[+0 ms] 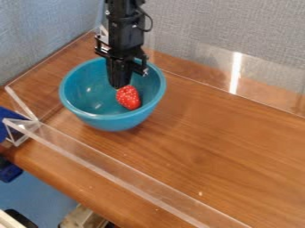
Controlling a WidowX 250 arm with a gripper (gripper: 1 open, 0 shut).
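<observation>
A teal bowl (86, 93) sits at the back left of the wooden table, with a red strawberry-like object (127, 97) inside it toward the right. My black gripper (123, 75) comes down from the top into the back part of the bowl, just above and behind the red object. It looks shut, with nothing visible between its fingers, though its tips are small and dark.
The wooden table (220, 160) is clear to the right and front. Clear plastic barriers run along its left front and back, with grey walls behind. A blue object (11, 121) lies at the left edge.
</observation>
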